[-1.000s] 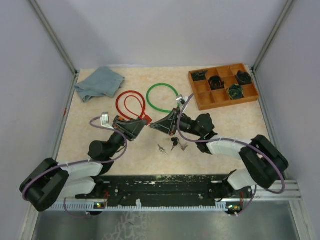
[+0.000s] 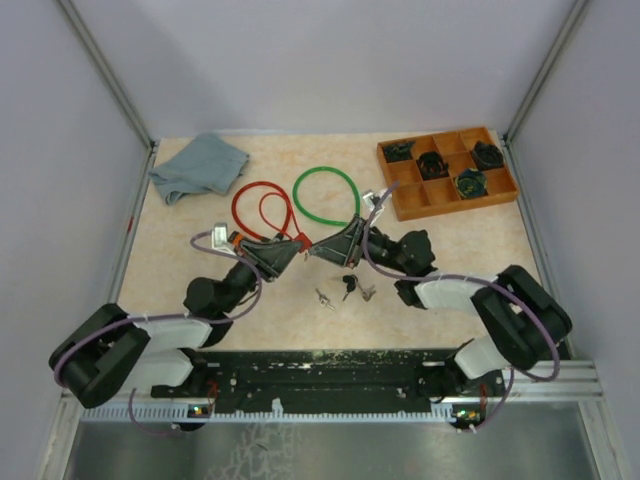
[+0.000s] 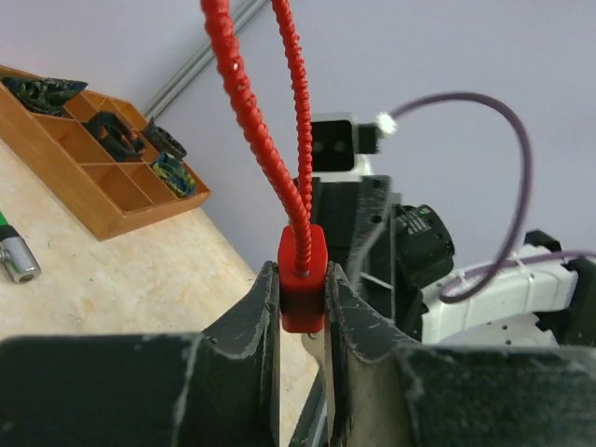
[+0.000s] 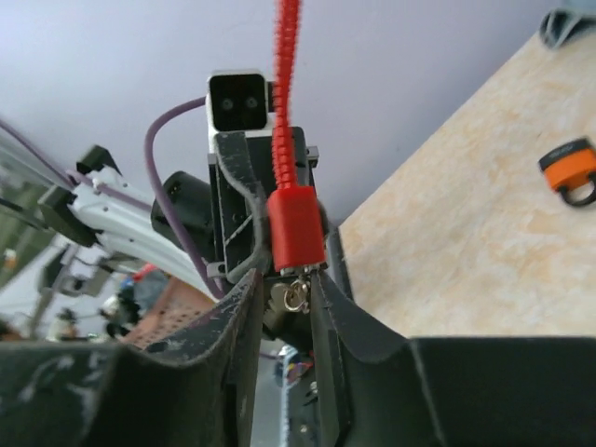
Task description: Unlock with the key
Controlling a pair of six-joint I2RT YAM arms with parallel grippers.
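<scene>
The red cable lock (image 2: 304,242) is held above the table between the arms. In the left wrist view, the fingers of my left gripper are shut on its red lock body (image 3: 303,296), and the cable rises from it. My right gripper faces the lock from the other side, its fingers apart. A small brassy key (image 4: 297,296) shows between those fingertips, against the lock's end. No clear grip on it shows, and its shaft is hidden.
Several small keys (image 2: 325,299) lie on the table below the grippers. A green cable lock (image 2: 318,220) lies behind them. At the back stand a wooden divided tray (image 2: 440,202) on the right and a grey-blue cloth (image 2: 200,165) on the left.
Over the last second my left gripper has shifted slightly right with the red lock. The right gripper has also shifted a little, staying close to the lock.
</scene>
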